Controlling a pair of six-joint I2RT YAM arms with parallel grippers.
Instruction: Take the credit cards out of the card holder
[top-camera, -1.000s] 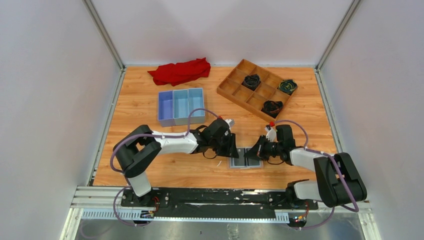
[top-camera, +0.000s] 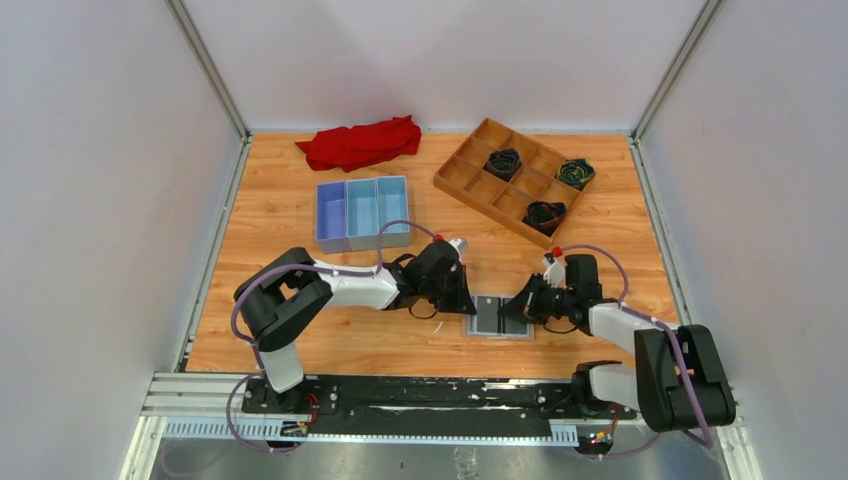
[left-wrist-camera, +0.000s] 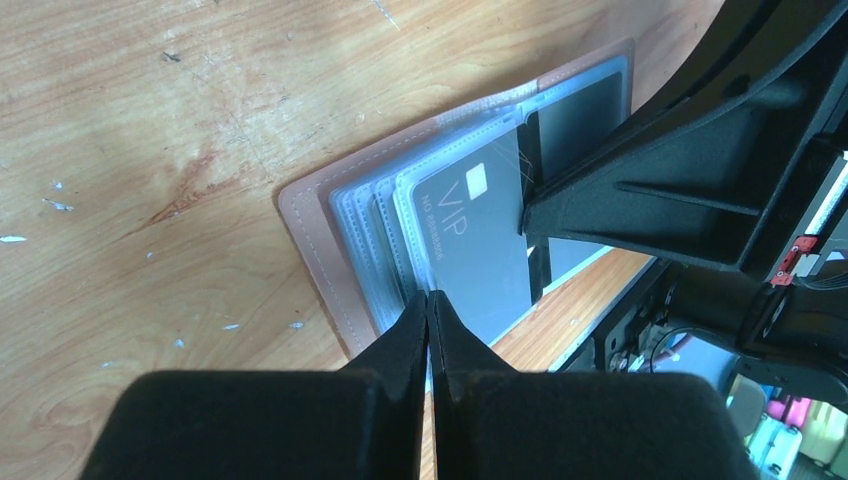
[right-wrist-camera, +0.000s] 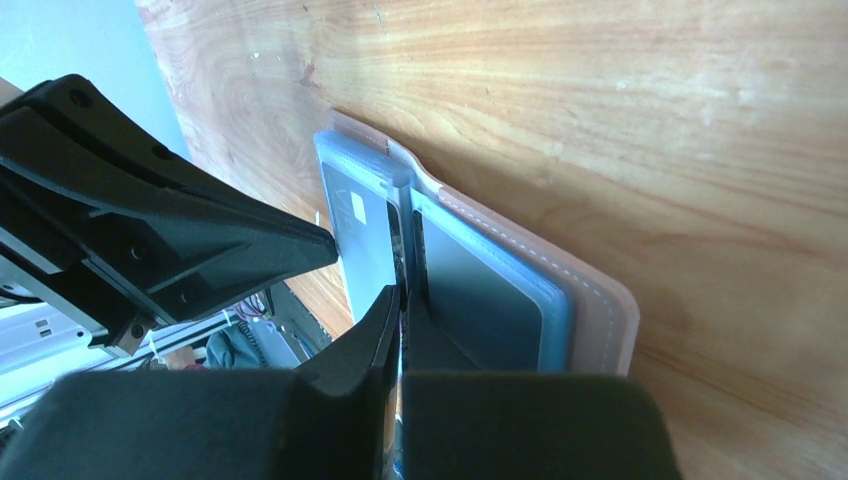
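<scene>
The card holder (top-camera: 487, 315) lies open on the table, a pinkish cover with stacked clear blue-edged sleeves; a grey VIP card (left-wrist-camera: 462, 250) shows in one sleeve in the left wrist view. My left gripper is shut at the holder's left edge, at the sleeves by that card. My right gripper is shut over the dark middle strip of the holder, its tips against the sleeves. Whether my right gripper holds anything thin between its fingertips is hidden.
Behind the arms stand a three-part blue bin (top-camera: 330, 212) and a wooden compartment tray (top-camera: 460, 172) with dark rolled items. A red cloth (top-camera: 350, 145) lies at the back left. The table's left front is clear.
The holder and my right gripper have shifted slightly to the right in the top view. My left gripper has moved very little. Its fingers closed at the holder's left edge and caught neither the VIP card nor its sleeve.
</scene>
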